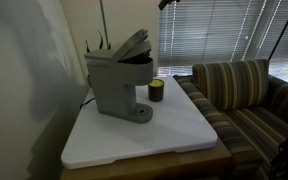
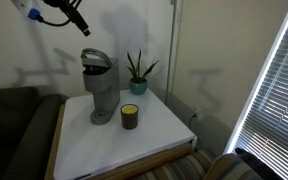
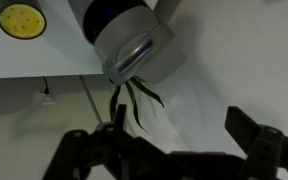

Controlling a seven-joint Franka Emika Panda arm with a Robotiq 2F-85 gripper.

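Observation:
A grey coffee maker (image 1: 122, 82) stands on a white table, its top lid tilted up. Beside it is a dark mug (image 2: 130, 117) with a yellow inside. From above, the wrist view shows the coffee maker (image 3: 129, 38) at top centre and the mug (image 3: 21, 18) in the upper left corner. My gripper is open, its fingers wide apart and nothing held between them. In exterior view 2 the dark arm (image 2: 54, 20) reaches in high at the upper left, and the gripper end hangs above the coffee maker without touching it.
Behind the coffee maker a potted plant (image 2: 137, 75) stands near the wall. The white table (image 1: 174, 135) is clear at its front and right. A striped armchair (image 1: 234, 85) adjoins it, with window blinds (image 1: 209, 35) behind.

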